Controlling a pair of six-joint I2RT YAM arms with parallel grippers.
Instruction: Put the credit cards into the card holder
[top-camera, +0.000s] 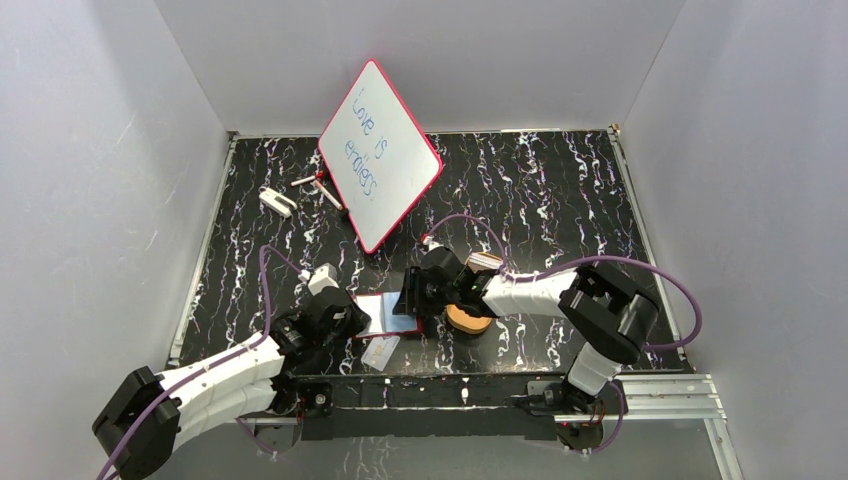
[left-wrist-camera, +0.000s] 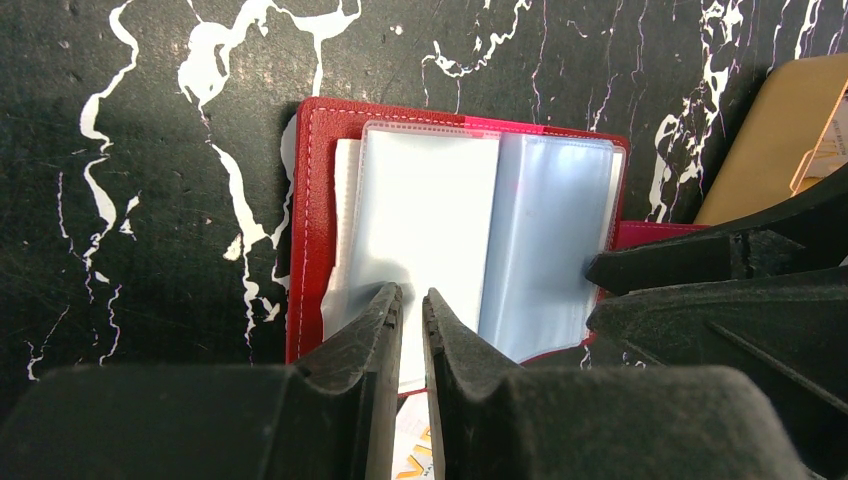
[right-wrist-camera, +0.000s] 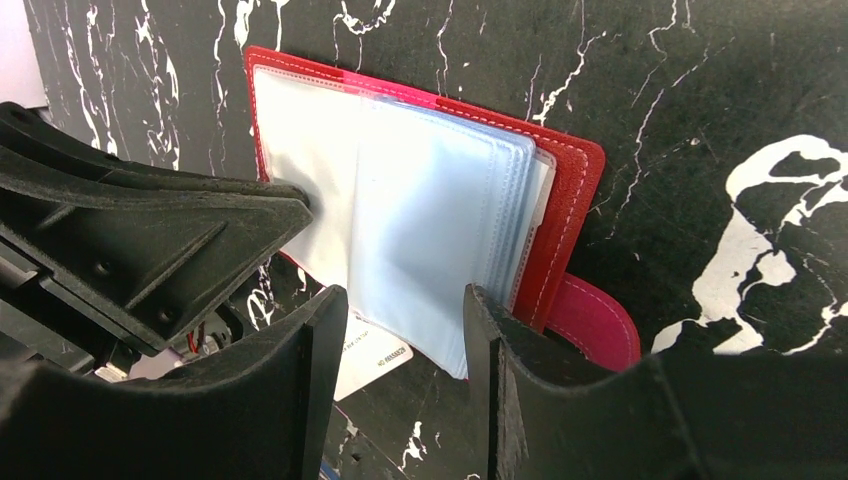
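The red card holder (right-wrist-camera: 570, 190) lies open at the front middle, with white and blue clear sleeves (right-wrist-camera: 420, 200). My left gripper is at its left white sleeve, fingertips close together; whether a sleeve edge is between them is unclear. My right gripper stands part open over the blue sleeves' lower part, nothing visible clearly held between its fingers. A white card (top-camera: 380, 352) lies on the table just below the holder, partly hidden in both wrist views.
A tan object (top-camera: 468, 318) lies right of the holder, under the right arm. A whiteboard (top-camera: 378, 150) with markers (top-camera: 328, 195) and a white object (top-camera: 277, 203) occupy the back left. The back right is clear.
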